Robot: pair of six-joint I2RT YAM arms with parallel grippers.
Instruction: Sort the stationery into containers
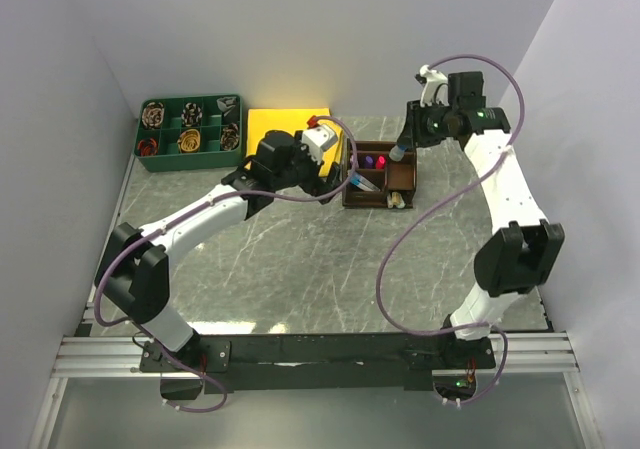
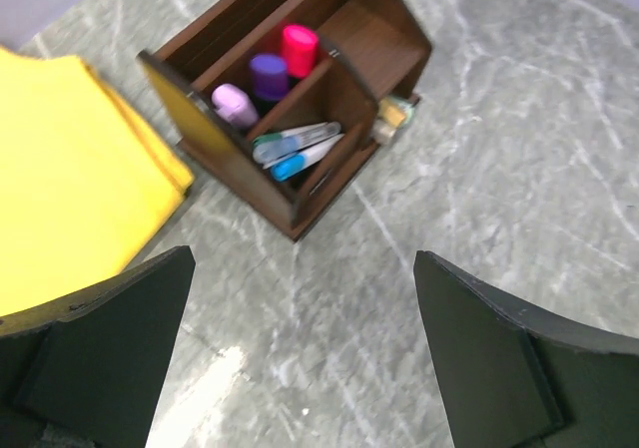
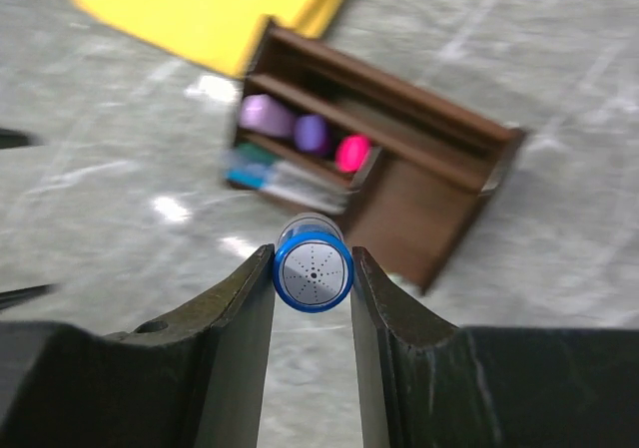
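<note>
A clear cylinder with a blue rim and a pale dotted end [image 3: 313, 274] is pinched between the fingertips of my right gripper [image 1: 409, 139], above the dark wooden organizer [image 3: 414, 209]. In the left wrist view, the organizer's compartments hold a lilac item [image 2: 234, 106], a purple item [image 2: 269, 76] and a red item [image 2: 299, 49] in a row, plus several pens [image 2: 298, 149] in front. Its broad right compartment [image 2: 371, 44] looks empty. My left gripper stands open just left of the organizer, with bare table between its fingers.
A yellow folder-like sheet [image 1: 272, 122] lies left of the organizer. Farther left, a green divided tray [image 1: 170, 164] contains several coiled items. Pale small pieces [image 2: 390, 119] stick out at the organizer's front right. The marble table [image 1: 300, 269] is clear in front.
</note>
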